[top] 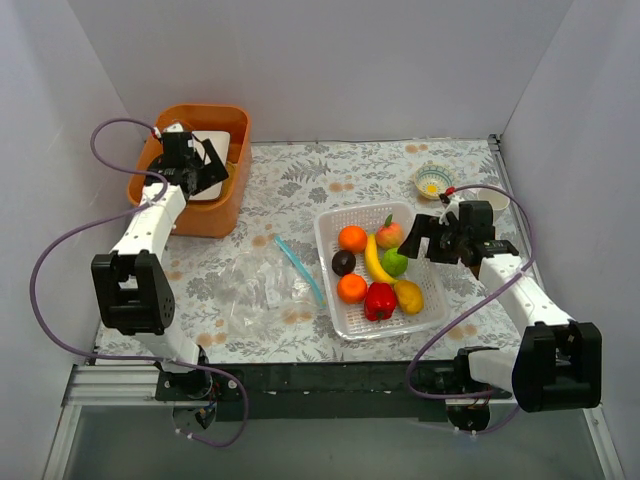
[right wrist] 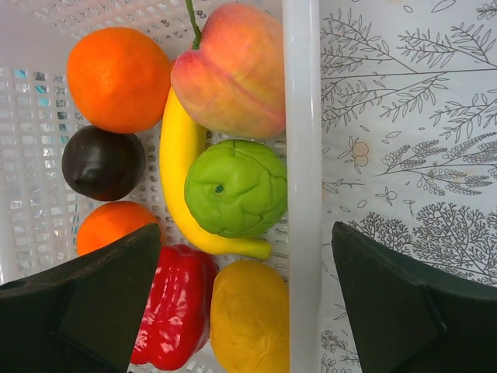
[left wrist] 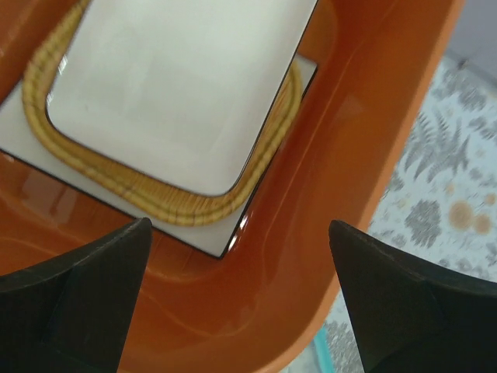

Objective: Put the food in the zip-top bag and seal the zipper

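A clear zip top bag (top: 262,295) lies flat on the patterned table, its blue zipper strip (top: 300,272) along the right side. To its right, a white basket (top: 327,262) holds food: two oranges (top: 352,238), a dark round fruit (top: 343,263), a peach (right wrist: 233,74), a banana (top: 376,262), a green fruit (right wrist: 235,189), a red pepper (top: 379,301) and a yellow fruit (top: 409,296). My right gripper is open above the basket's right rim, nothing between its fingers. Over the orange bin, my left gripper stands open and empty.
In the orange bin (top: 228,217) lie a white flat object (left wrist: 186,85) and a yellow cord-like edge (left wrist: 167,203). A small patterned bowl (top: 433,182) and a white cup (top: 495,200) stand at the back right. Table space behind the bag is clear.
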